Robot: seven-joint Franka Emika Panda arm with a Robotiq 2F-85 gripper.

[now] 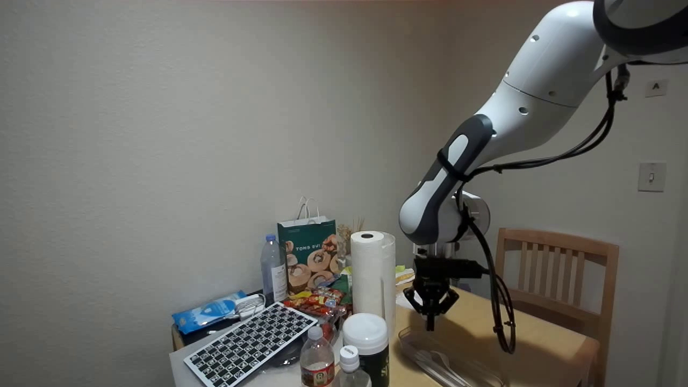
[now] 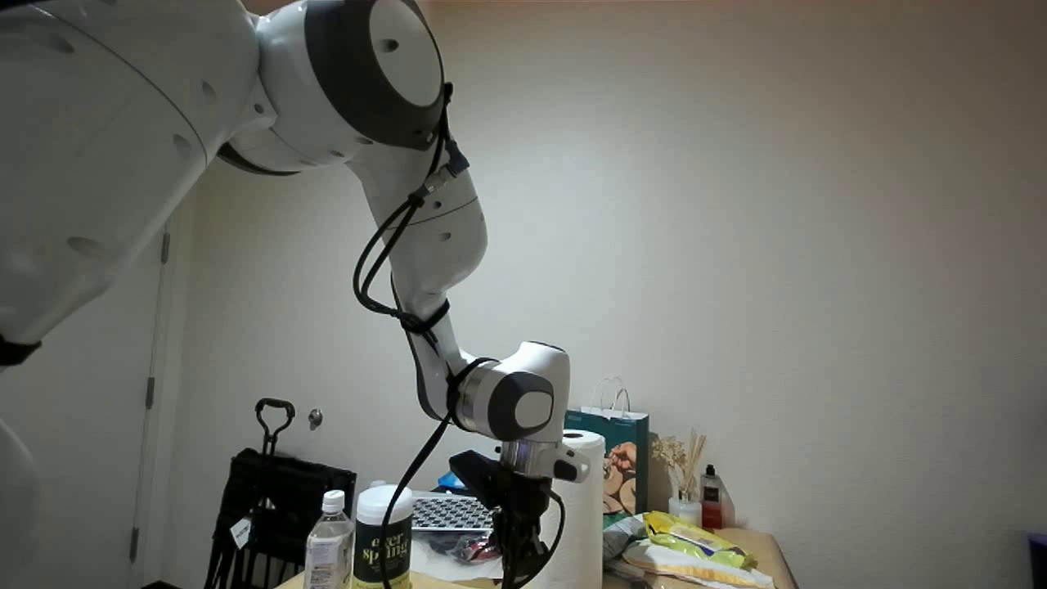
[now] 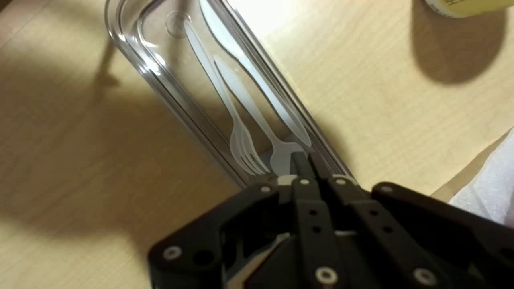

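Note:
A clear plastic tray [image 3: 178,98] lies on the wooden table, holding a white plastic fork [image 3: 238,139], a spoon [image 3: 258,118] and a knife [image 3: 265,82] side by side. In the wrist view, my gripper covers the tray's near end, and its fingertips overlap the edge of the spoon's bowl. Exterior view 1 has the gripper [image 1: 430,320] above the far end of the tray [image 1: 413,338]. Its fingers are drawn together; whether something thin is between them does not show. Exterior view 2 leaves the fingertips unclear.
Left of the tray stand a white-lidded canister [image 1: 365,335], two bottles and a paper towel roll [image 1: 367,277]. Farther left are a checkered board [image 1: 251,345] and snack packets. A green paper bag [image 1: 309,255] stands at the back. Bare table [image 1: 535,335] extends right of the tray.

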